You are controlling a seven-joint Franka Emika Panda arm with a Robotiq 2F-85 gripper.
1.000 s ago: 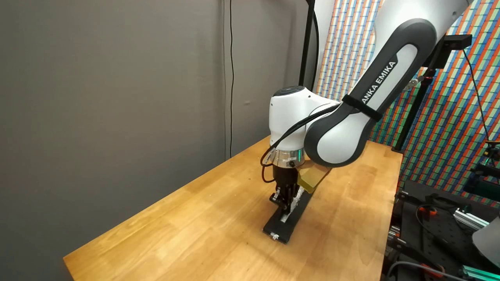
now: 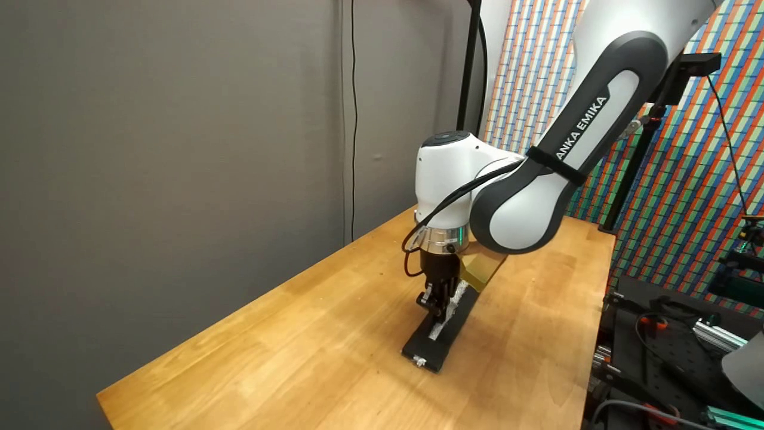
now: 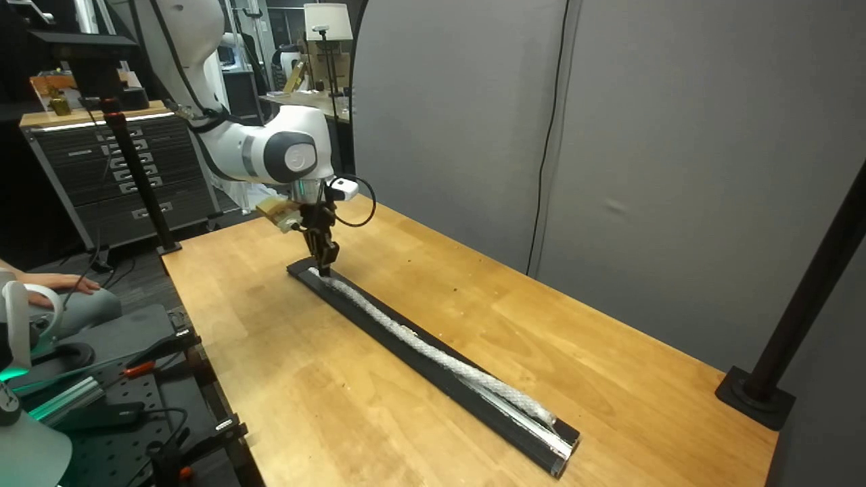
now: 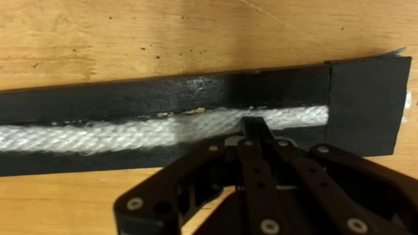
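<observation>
A long black channel strip (image 3: 381, 337) lies on the table, with a white braided rope (image 3: 422, 349) running along it. In the wrist view the rope (image 4: 98, 137) lies along the strip's middle and passes beneath a black end cover (image 4: 366, 105). My gripper is shut, fingers pointing down at the rope close to that cover; nothing shows between the fingers. Whether the tips touch the rope is hard to tell. Toward the strip's other end, the rope lies beside a bare, shiny groove (image 3: 519, 414). Exterior view 1 shows the gripper (image 2: 438, 315) over the strip's near end.
The wooden table (image 2: 301, 344) is clear on both sides of the strip. A grey wall (image 3: 649, 203) borders one long side. A black post (image 3: 763, 381) stands at a table corner, and equipment (image 3: 122, 414) sits beyond the opposite edge.
The arm and shut gripper have shifted slightly to the right in exterior view 1. The strip's near end has stayed in place.
</observation>
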